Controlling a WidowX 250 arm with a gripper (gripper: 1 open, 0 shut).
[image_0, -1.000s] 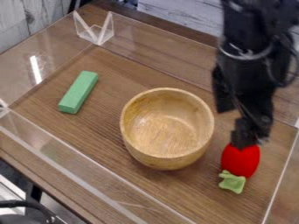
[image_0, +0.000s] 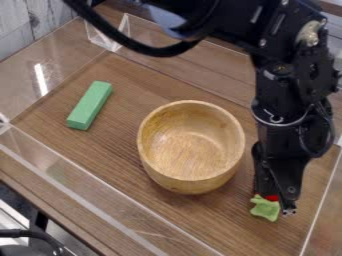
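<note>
My black gripper (image_0: 278, 188) is low at the right, over the red strawberry (image_0: 271, 198), which is mostly hidden beneath it with its green leaf (image_0: 263, 210) showing below. The gripper appears shut on the strawberry, though the fingertips are hard to make out. A wide tan bowl (image_0: 190, 120) sits just to the left of the gripper.
A green block (image_0: 90, 105) lies on the wooden table at the left. The arm covers much of the top and right. The table's lower middle is clear.
The gripper has come down onto the red strawberry, which it now mostly hides. The bowl and green block have not moved.
</note>
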